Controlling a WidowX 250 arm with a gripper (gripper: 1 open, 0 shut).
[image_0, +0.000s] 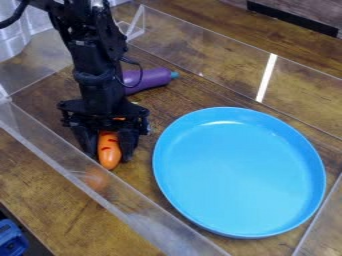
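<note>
The black gripper (107, 128) hangs low on the left of the camera view, around an orange carrot-like object (110, 150) that lies on the wooden floor of a clear-walled bin. The arm hides the upper part of the orange object, and whether the fingers are closed on it I cannot tell. A large blue plate (238, 172) lies to the right.
A purple eggplant (152, 79) lies behind the arm. Clear bin walls run along the near left and the right. Bare wood (214, 70) is free at the back right. A blue object (8, 240) shows at the lower left corner.
</note>
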